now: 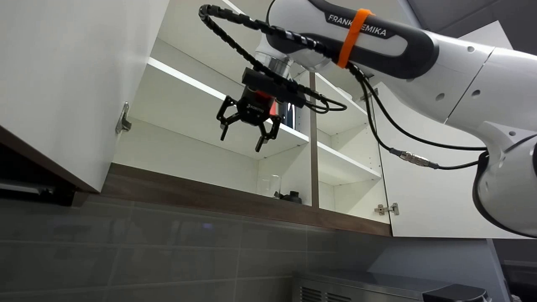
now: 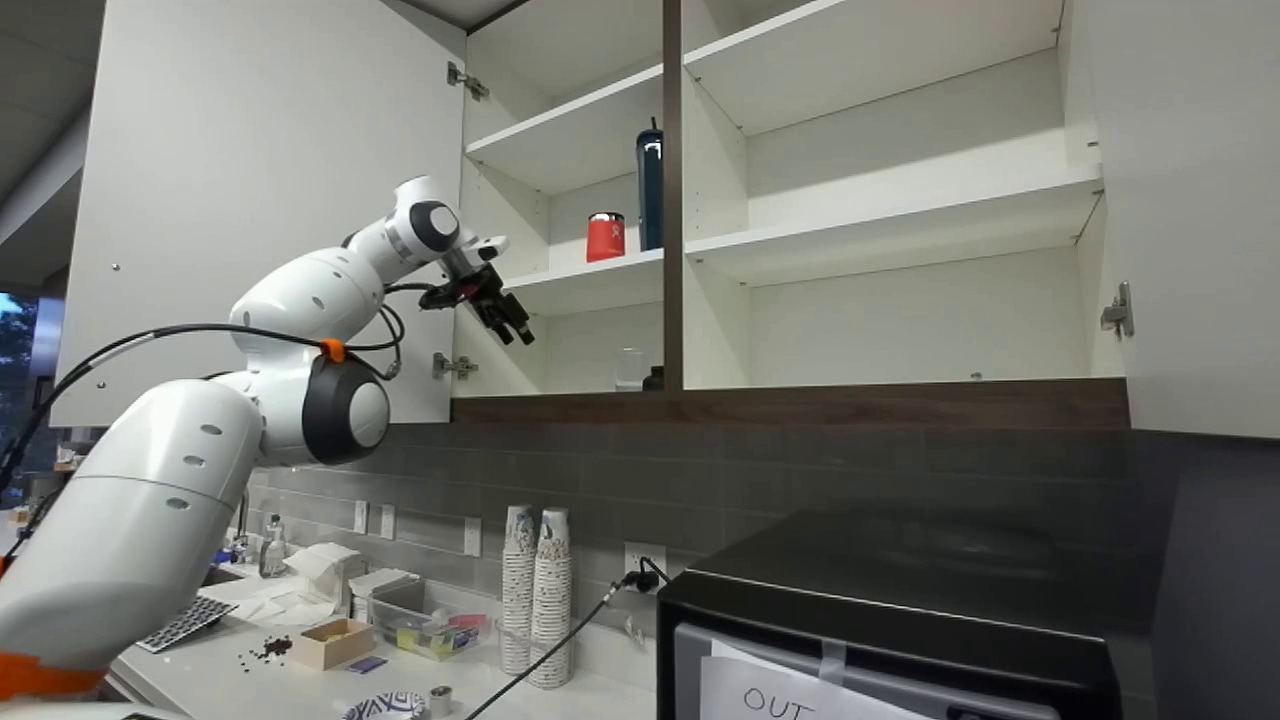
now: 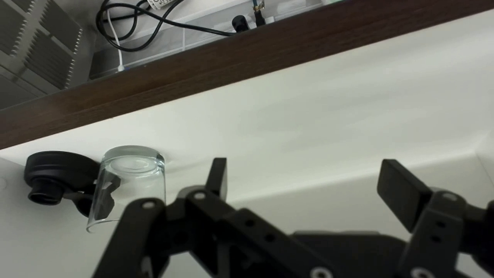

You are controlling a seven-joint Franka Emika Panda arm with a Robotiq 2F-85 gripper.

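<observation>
My gripper (image 1: 240, 139) hangs in front of the open cabinet, its fingers spread wide and nothing between them. In the wrist view the two dark finger pads (image 3: 401, 192) stand well apart over bare white shelf and wall. A clear glass (image 3: 132, 185) stands upright on the bottom shelf, left of the fingers. Against it sits a black lid-like object (image 3: 60, 171).
A red mug (image 2: 606, 236) and a dark tumbler (image 2: 650, 190) stand on the middle shelf. The brown ledge (image 1: 216, 193) runs along the cabinet's front. Open doors (image 1: 65, 75) flank it. Paper cup stacks (image 2: 552, 600) and a black appliance (image 2: 888, 600) are below.
</observation>
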